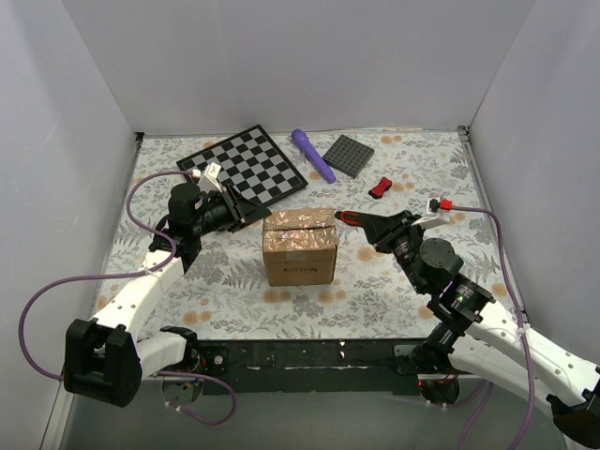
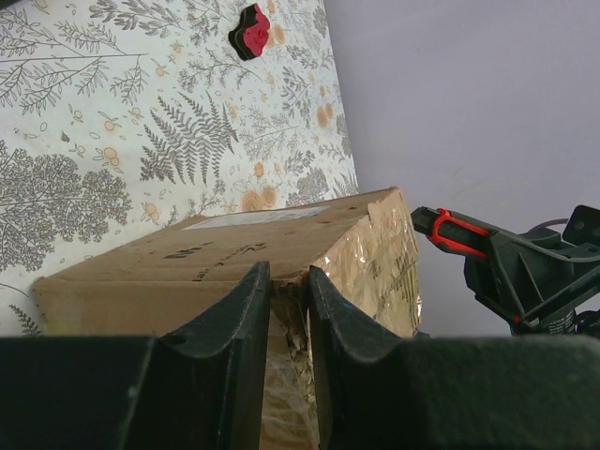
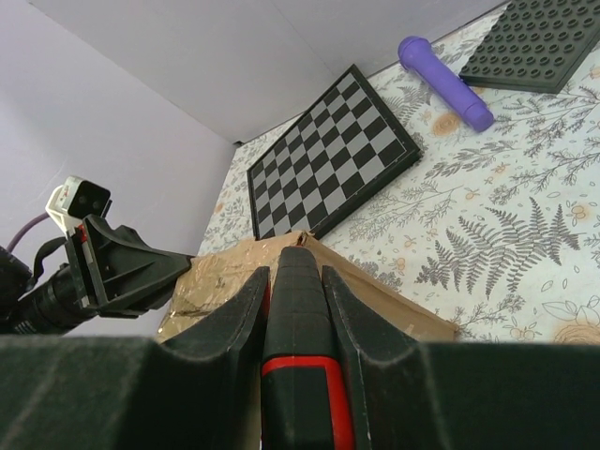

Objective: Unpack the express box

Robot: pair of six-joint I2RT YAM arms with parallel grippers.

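The taped cardboard box point(image 1: 300, 267) stands upright in the middle of the table, its top tape unbroken as far as shows. At its far left upper corner, my left gripper is shut on the box edge, pinching crumpled tape and cardboard. From the other side, my right gripper is part open around a black and red cutter point(image 3: 305, 361), whose length lies between the fingers. The cutter's tip is at the box's upper right edge in the top view; whether it touches the tape is hidden. The contents are not visible.
A checkered board point(image 1: 246, 164), a purple microphone point(image 1: 312, 156) and a dark studded mat point(image 1: 348, 156) lie behind the box. A small red and black item point(image 1: 381, 187) rests at the back right. In front of the box, the patterned tablecloth point(image 1: 300, 319) is clear.
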